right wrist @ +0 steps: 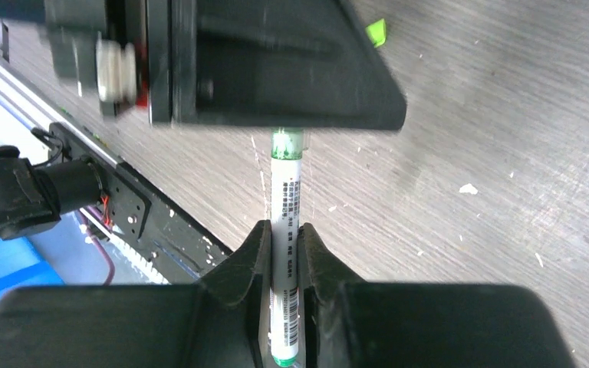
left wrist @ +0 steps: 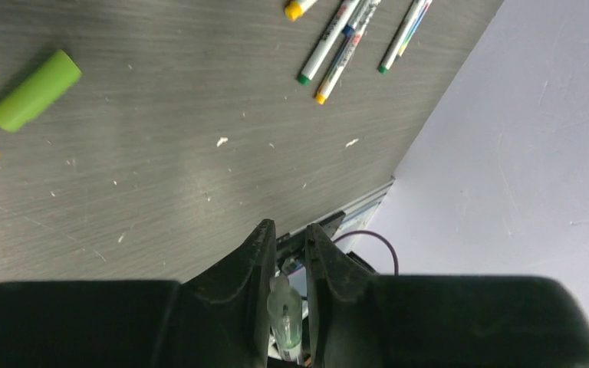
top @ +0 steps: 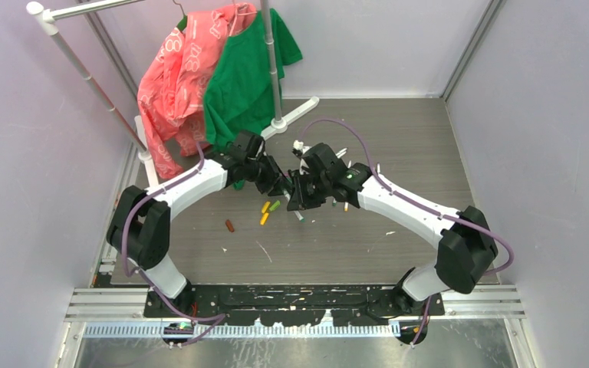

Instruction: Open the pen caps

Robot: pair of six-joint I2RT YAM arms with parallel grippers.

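Note:
A white marker with a green end stands between the fingers of my right gripper, which are closed on its barrel. My left gripper is at the marker's other end, where a translucent green tip shows between its fingers; whether they grip it cannot be told. Loose caps lie on the table: green, yellow and brown.
Several markers lie behind the right arm on the table. A clothes rack with a pink and a green garment stands at the back left. The front of the table is mostly clear.

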